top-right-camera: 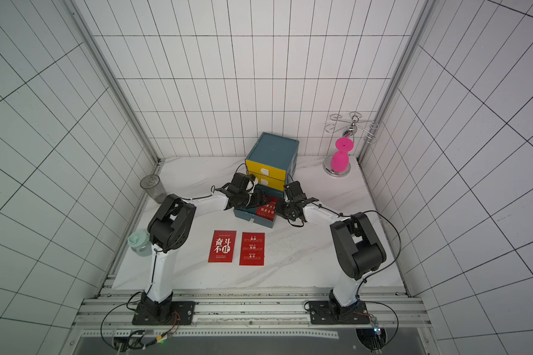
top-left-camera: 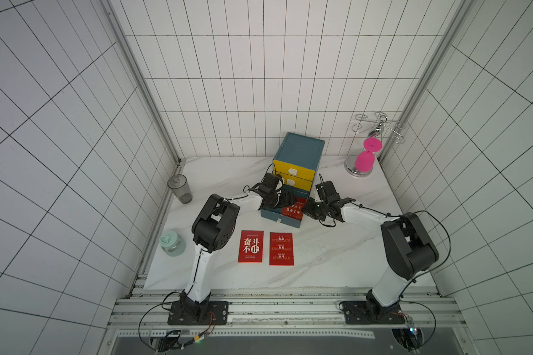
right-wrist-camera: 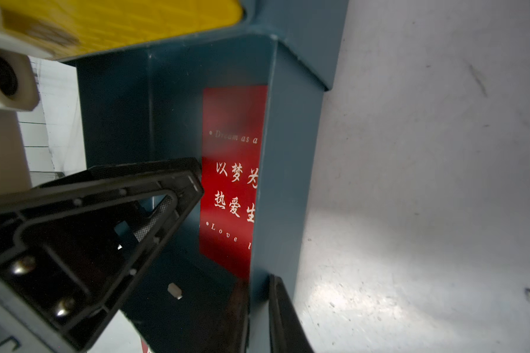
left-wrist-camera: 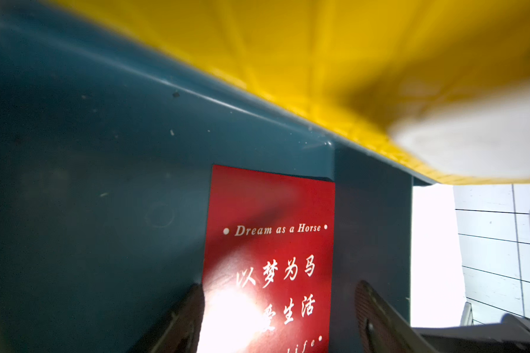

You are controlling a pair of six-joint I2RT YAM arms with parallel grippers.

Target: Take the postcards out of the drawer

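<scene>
The dark blue drawer (top-left-camera: pixel 281 219) is pulled out at the bottom of the cabinet (top-left-camera: pixel 299 151). A red postcard (left-wrist-camera: pixel 276 203) with white writing lies flat on its floor, against the right side. My left gripper is inside the drawer, open, its fingers on either side of the card above it. My right gripper is shut on the drawer's right wall (right-wrist-camera: pixel 288 176). Two more red postcards, one with large characters (top-right-camera: pixel 222 246) and one with rows of text (top-right-camera: pixel 252 248), lie side by side on the table in front.
Yellow drawer fronts (right-wrist-camera: pixel 129 29) overhang the open drawer closely. A clear glass (top-left-camera: pixel 180 188) and a jar with a mint lid (top-left-camera: pixel 172 242) stand at left. At back right is a metal rack with a pink item (top-left-camera: pixel 367 156). The front right table is clear.
</scene>
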